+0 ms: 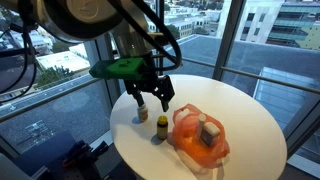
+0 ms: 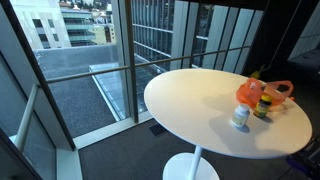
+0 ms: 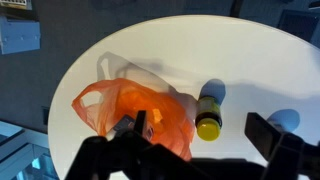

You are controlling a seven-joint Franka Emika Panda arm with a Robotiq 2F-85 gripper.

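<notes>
My gripper hangs above the table with its fingers apart and nothing between them. In the wrist view its dark fingers stand wide on either side of a dark bottle with a yellow-green cap, which lies below. This bottle stands upright on the table, beside an orange plastic bag. A white bottle stands a short way off; in the wrist view one finger sits close to it. The orange bag lies open with a few items in it, partly hidden by the other finger.
The round white table has plenty of bare surface away from the bottles and bag. Tall windows with frames stand round it. No arm shows in the second exterior view.
</notes>
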